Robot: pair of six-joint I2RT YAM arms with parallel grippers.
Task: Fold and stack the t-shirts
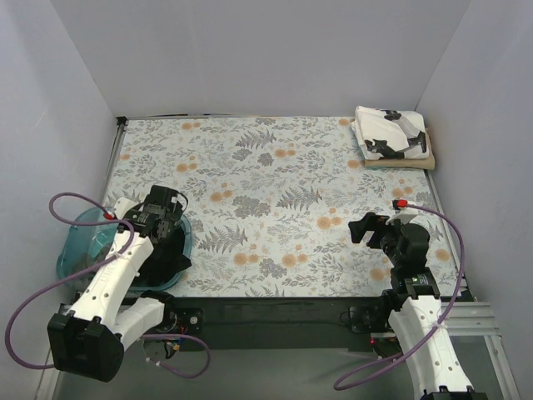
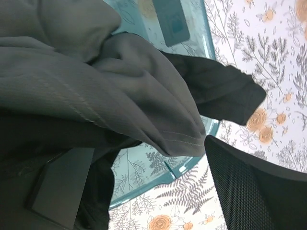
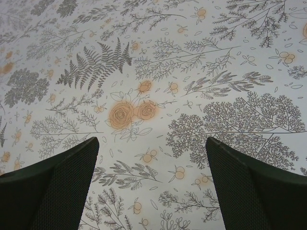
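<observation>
A blue translucent bin [image 1: 72, 257] at the table's left holds dark grey and black shirts [image 2: 134, 91]. My left gripper is low over that cloth, open, with grey fabric lying between and beneath its fingers; in the top view its arm covers much of the bin. A stack of folded shirts [image 1: 390, 133], white with black patches on top, sits at the back right. My right gripper [image 1: 366, 233] hovers over the right part of the table, open and empty, with only floral cloth below it in the right wrist view.
The middle of the floral-covered table [image 1: 266, 208] is clear. Grey walls enclose the back and both sides. Purple cables hang along both arms.
</observation>
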